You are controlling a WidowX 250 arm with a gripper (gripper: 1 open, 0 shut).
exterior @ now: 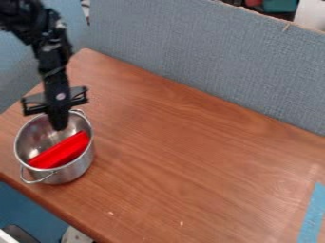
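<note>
A steel pot (76,166) with looped handles sits near the left edge of the wooden table, holding a long red object (60,150) inside it. My black gripper (57,117) is over the pot's back part, just above the rim. Its fingertips are dark and small in the view; nothing shows held between them, and the gripper looks shut.
The wooden table (203,171) is bare to the right of the pot. A grey padded wall (203,66) runs along the back, and a blue tape strip (313,214) lies at the right edge.
</note>
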